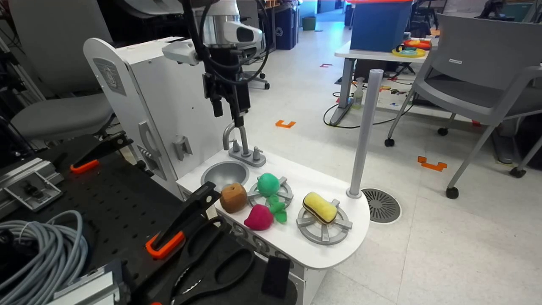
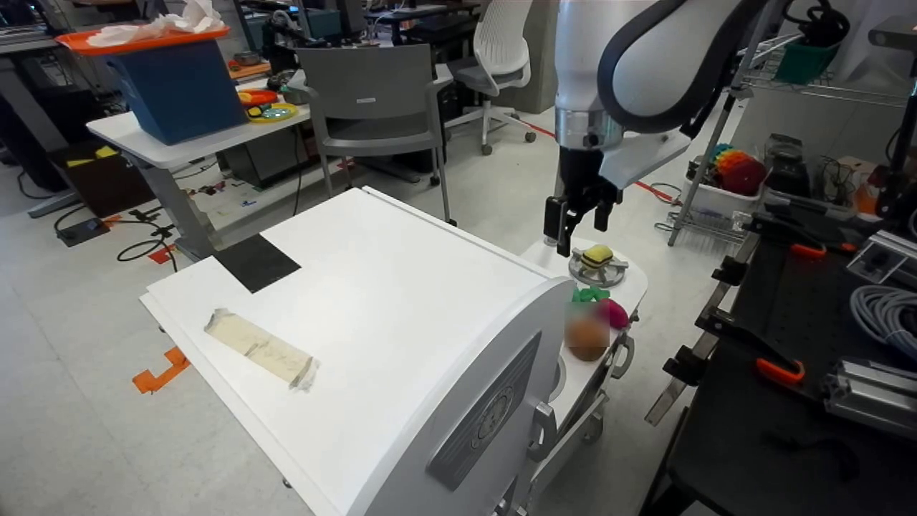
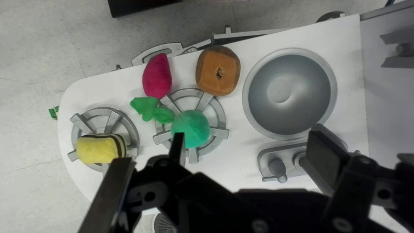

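Over the toy kitchen's faucet (image 1: 242, 140) hangs my gripper (image 1: 229, 112), pointing down, its fingers apart with nothing between them. In the wrist view, a magenta plush piece (image 3: 157, 77) and a brown plush piece (image 3: 218, 72) lie along the counter's far side. A green plush ball with leaf-like green pieces (image 3: 190, 128) rests on one grey burner. On the other burner sits a yellow plush piece with a dark-striped edge (image 3: 97, 149). The round grey sink (image 3: 291, 95) is empty. My gripper is clear of all the plush pieces.
A tall white cabinet panel (image 1: 172, 101) borders the sink end of the counter. At the opposite end stands a grey upright post (image 1: 366, 132). A black workbench (image 1: 127, 188) with clamps lies close by. Bare white counter shows between the burners and the sink.
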